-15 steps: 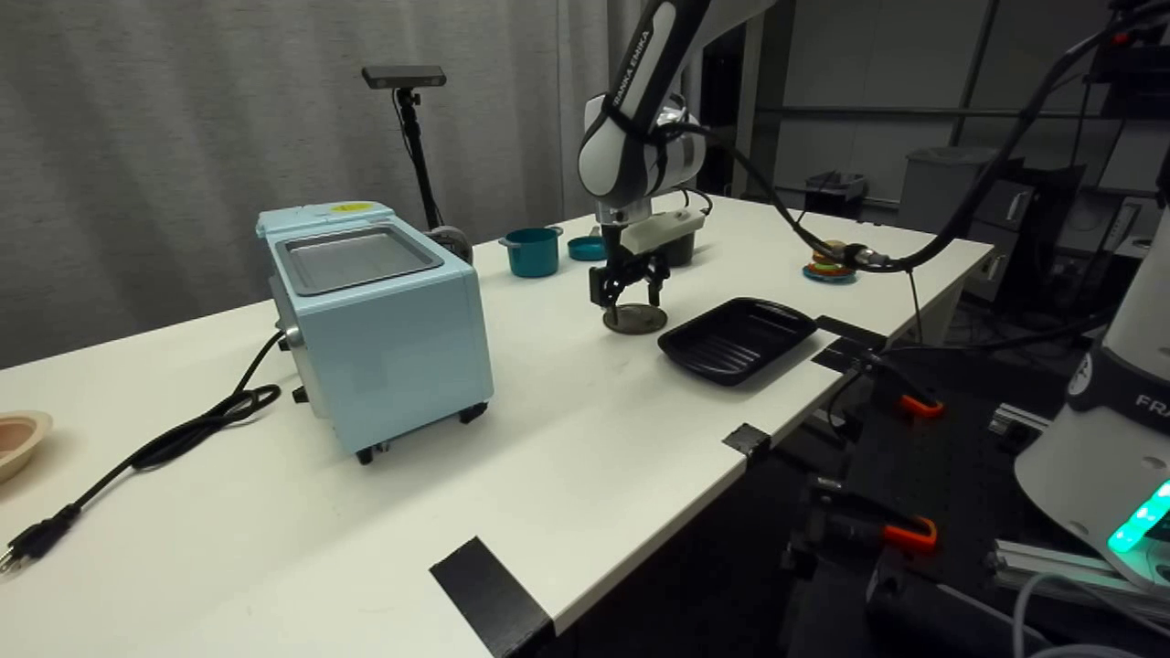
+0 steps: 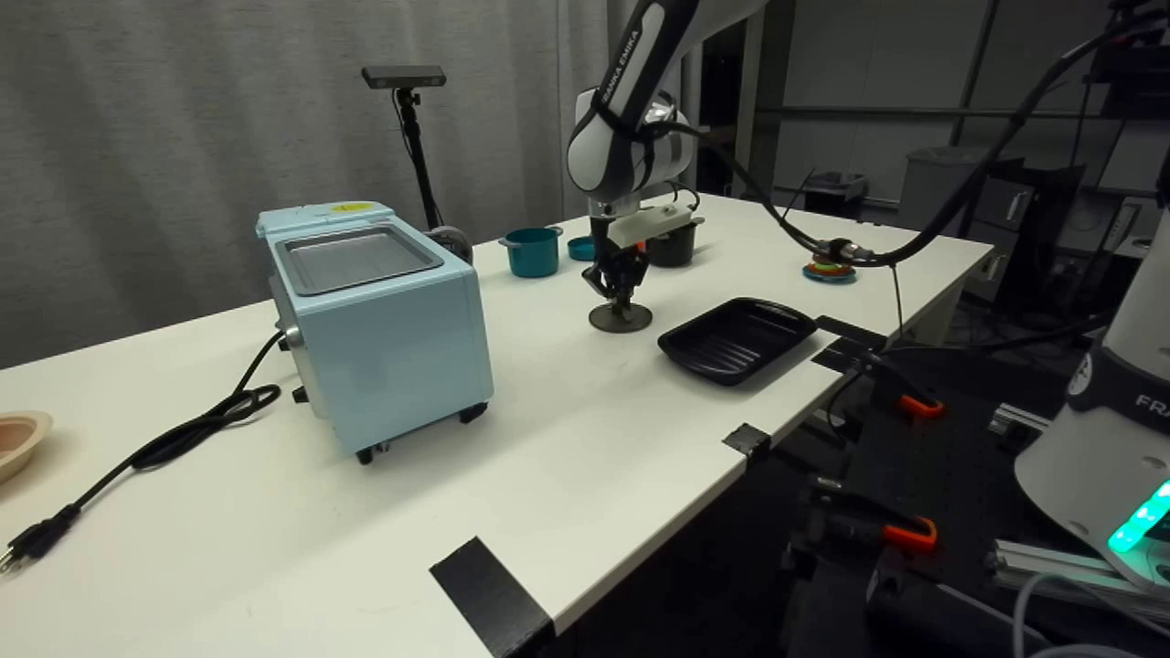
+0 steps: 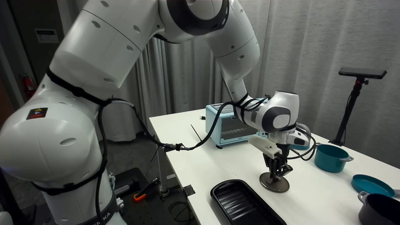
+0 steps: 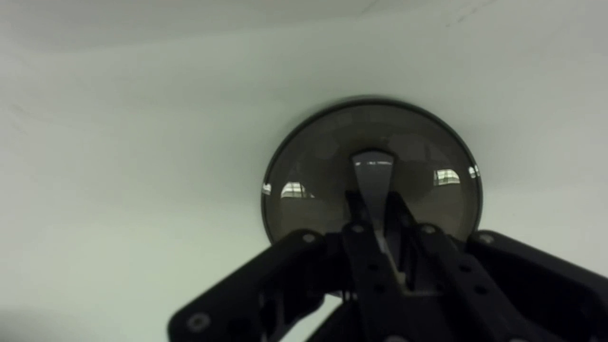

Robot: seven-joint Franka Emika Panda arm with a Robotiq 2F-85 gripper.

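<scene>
A round, dark glass lid [image 4: 319, 137] with a black rim fills the middle of the wrist view, its grey handle [image 4: 373, 171] rising toward me. My gripper is shut on that handle, one finger against each side. In exterior view 1 the lid [image 2: 621, 319] appears at or very near the white tabletop, left of the black pan, with the gripper [image 2: 621, 296] straight above it. The second exterior view has the lid [image 3: 274, 182] under the gripper [image 3: 274, 174]; whether it touches the table, I cannot tell.
A black ridged pan [image 2: 737, 340] lies near the table's front edge. Behind the arm are a teal pot [image 3: 330, 158], a teal frying pan [image 3: 372, 184] and a dark pot [image 3: 380, 209]. The light-blue toaster oven [image 2: 395, 340] stands left, with clear table [image 2: 548, 417] before it.
The fingers, spread apart over the lid a second ago, have come together on its handle. Gripper and lid have shifted slightly left and away in exterior view 1.
</scene>
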